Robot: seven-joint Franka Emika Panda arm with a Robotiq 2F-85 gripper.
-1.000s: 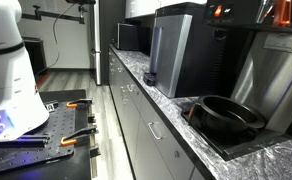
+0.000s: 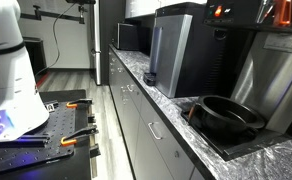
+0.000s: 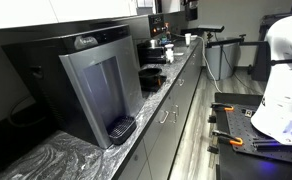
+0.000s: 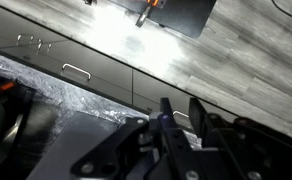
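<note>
In the wrist view my gripper hangs above the edge of the counter, its two dark fingers apart and nothing visible between them. A black pot [image 2: 226, 117] stands on the stove to the right in the first exterior view. The second exterior view shows a dark pan [image 3: 151, 77] farther along the same counter. At the left edge of the wrist view, part of a dark round pot [image 4: 0, 122] shows, well away from my fingers. I cannot make out the gripper clearly in either exterior view.
A tall silver and black dispenser [image 3: 101, 90] stands on the marbled counter [image 2: 171, 105], with a small drip tray [image 3: 121, 130] in front. Grey drawers [image 2: 146, 125] run below. Opposite, orange-handled clamps [image 2: 79, 136] sit on the robot's black table. The floor between is clear.
</note>
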